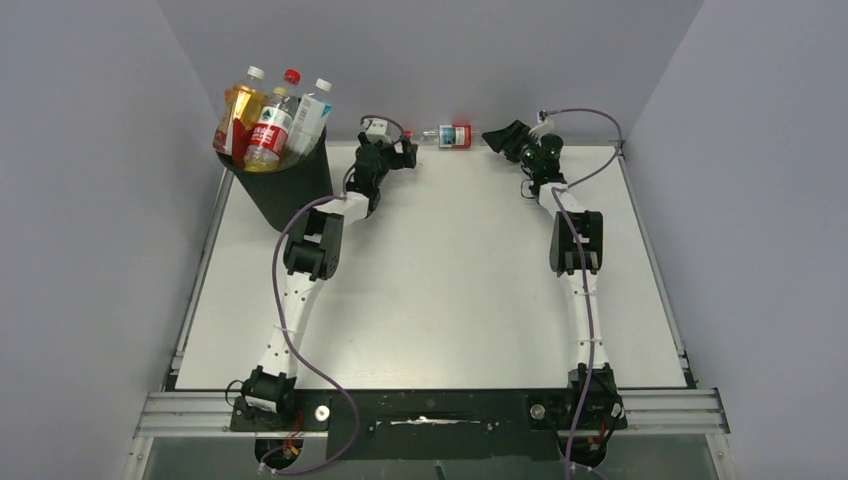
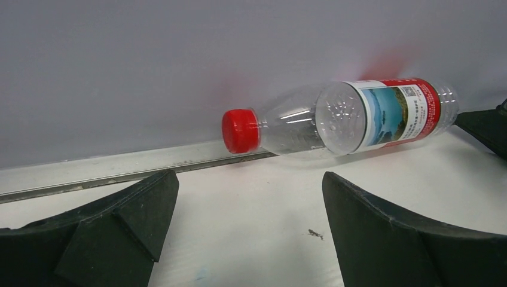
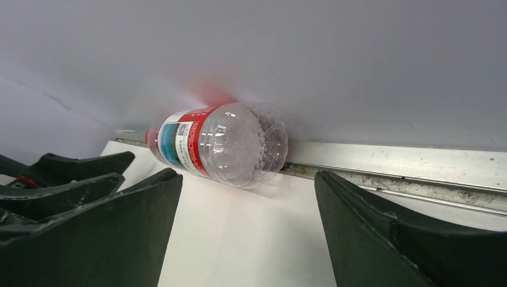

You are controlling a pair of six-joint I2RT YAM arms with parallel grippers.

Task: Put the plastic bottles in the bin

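Observation:
A clear bottle (image 1: 454,136) with red cap and label lies on its side against the back wall, between my grippers. In the left wrist view the bottle (image 2: 391,112) is just beyond the open fingers of my left gripper, cap end nearest. In the right wrist view its base (image 3: 242,143) faces my open right gripper; neither holds anything. The dark bin (image 1: 280,200) at the back left holds several bottles.
The middle and front of the white table (image 1: 440,290) are clear. Walls bound the back and both sides, with a metal rail (image 3: 394,155) along the back edge.

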